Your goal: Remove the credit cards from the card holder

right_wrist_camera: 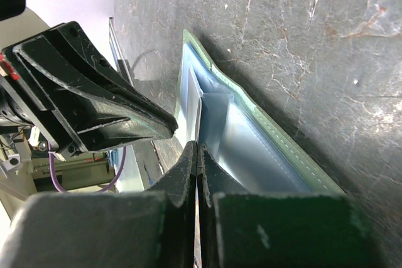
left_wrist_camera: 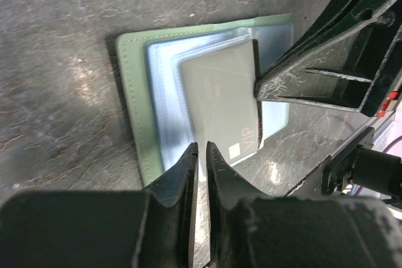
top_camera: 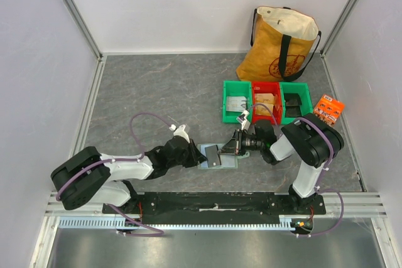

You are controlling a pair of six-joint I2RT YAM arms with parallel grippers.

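Note:
The open card holder, with a green border and clear bluish sleeves, lies between the two grippers at the table's front middle. A grey card with small lettering rests in its sleeve. At the card's near edge, my left gripper has a narrow gap between its fingertips, with nothing visibly clamped there. My right gripper is shut at the card's opposite long edge, against a raised sleeve edge. Whether that thin edge is pinched between its fingers cannot be made out.
Green and red bins stand behind the right arm, holding flat items. A yellow bag is at the back, and an orange packet lies at far right. The table's left and rear middle are bare.

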